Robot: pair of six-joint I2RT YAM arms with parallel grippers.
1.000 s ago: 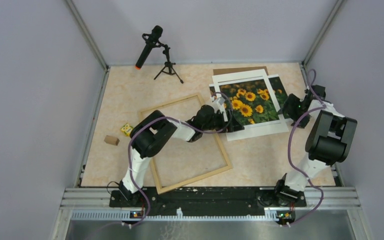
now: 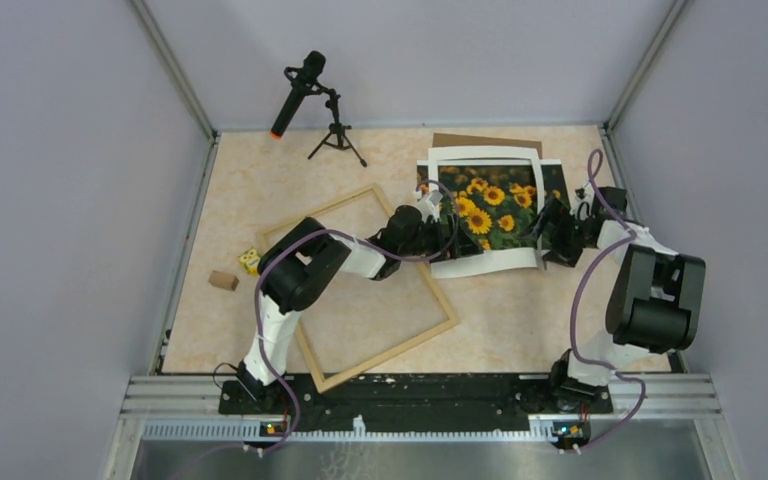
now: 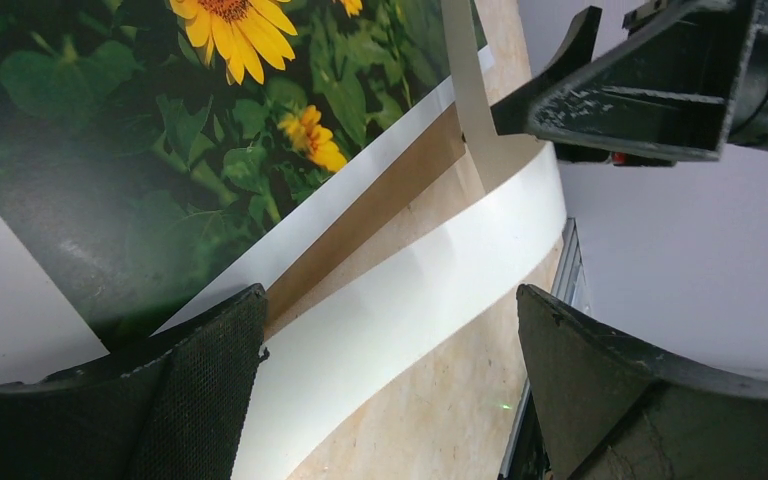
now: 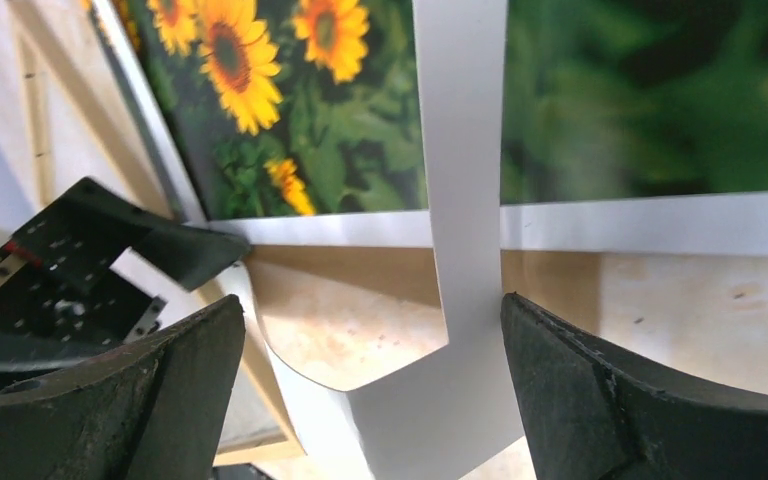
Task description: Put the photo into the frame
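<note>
The sunflower photo lies at the right of the table, with a white mat over it and a brown board under it. In both wrist views a mat strip bows up off the layers. My left gripper stands open over the mat's front strip, my right gripper open over its right side, near the bend. The empty wooden frame lies left of the photo, partly under my left arm.
A black tripod stands at the back left. A yellow block and a brown block lie left of the frame. The front right and far left of the table are clear.
My right gripper has moved left toward the photo. The mat and photo have shifted and straightened, the mat now bowed. The wooden frame has shifted slightly left.
</note>
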